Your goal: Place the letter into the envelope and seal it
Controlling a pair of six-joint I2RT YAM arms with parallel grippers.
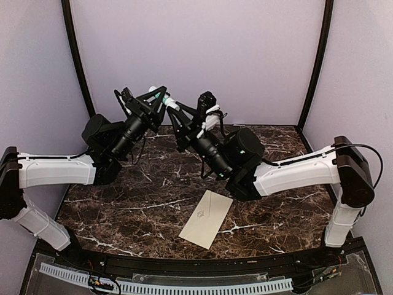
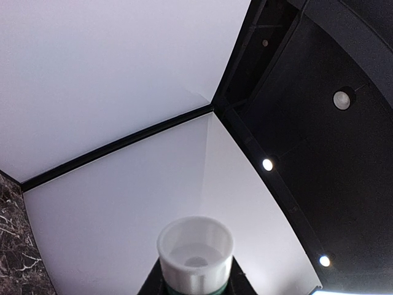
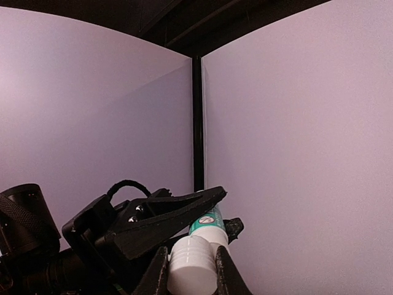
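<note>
A white glue stick with a teal band [image 3: 207, 221] is held high above the far part of the table, between both arms. My left gripper [image 1: 162, 96] is shut on its body, whose hollow white end [image 2: 195, 251] faces the left wrist camera. On the other end, my right gripper [image 1: 175, 109] is shut on the white cap [image 3: 192, 268]. Whether the cap is fully on the stick or partly off, I cannot tell. The cream envelope [image 1: 207, 220] lies flat and slanted on the table, a faint mark on its face. No separate letter can be made out.
The dark marbled table [image 1: 153, 215] is bare around the envelope, with free room on both sides. Pale walls enclose the back and sides. A slotted metal rail [image 1: 196, 289] runs along the front edge.
</note>
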